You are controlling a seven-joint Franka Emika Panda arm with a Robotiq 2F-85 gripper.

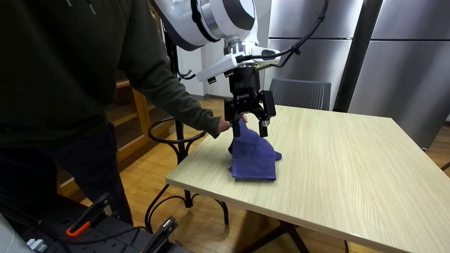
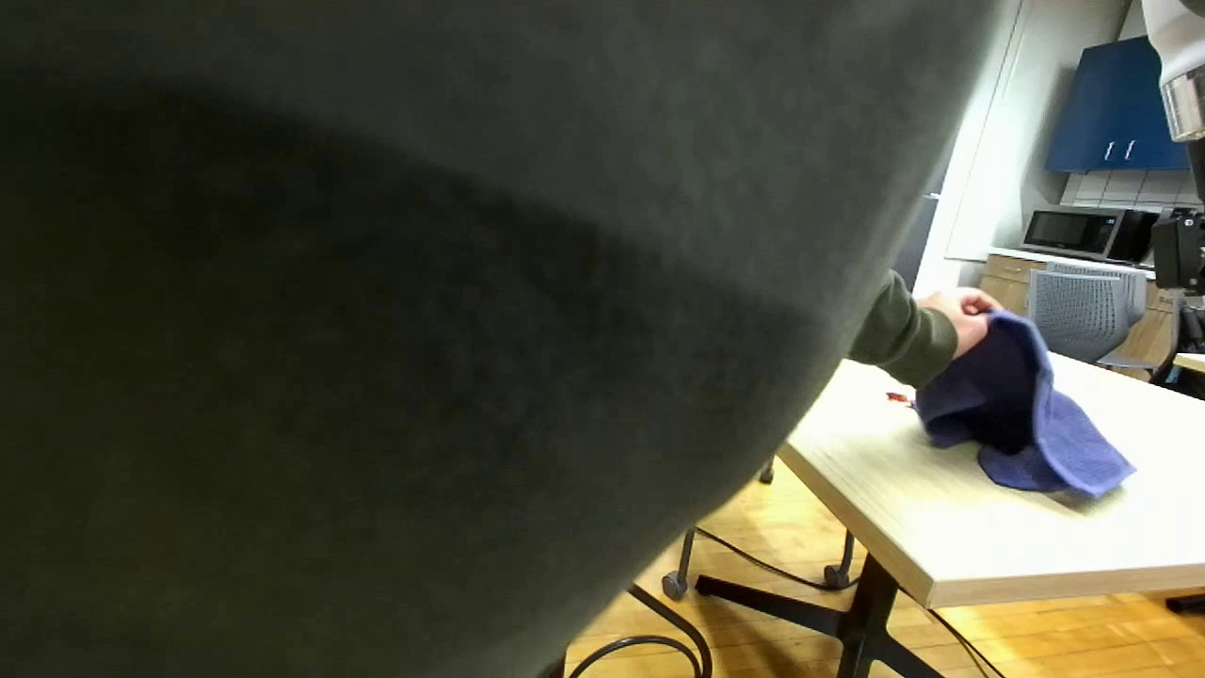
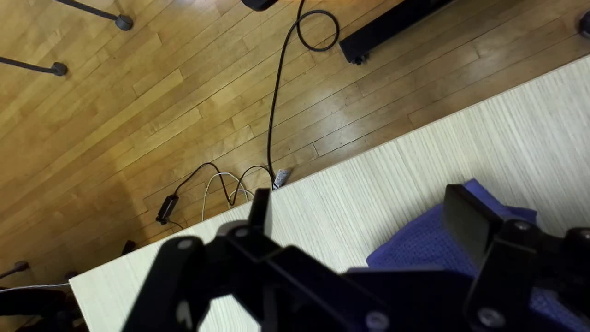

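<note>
A blue-purple cloth rests partly on the table, its upper part lifted by a person's hand. From the second exterior view, the cloth hangs in a bent fold below the fingers of that hand. My gripper points down over the table, open, its two fingers well apart. In the wrist view the gripper shows bare table midway between its fingers, while the cloth lies under and around the right finger. Whether that finger touches the cloth cannot be told.
The wooden table is clear to the right of the cloth. A person in a dark green hoodie stands at its left, one arm reaching close to my gripper. A grey chair stands behind the table.
</note>
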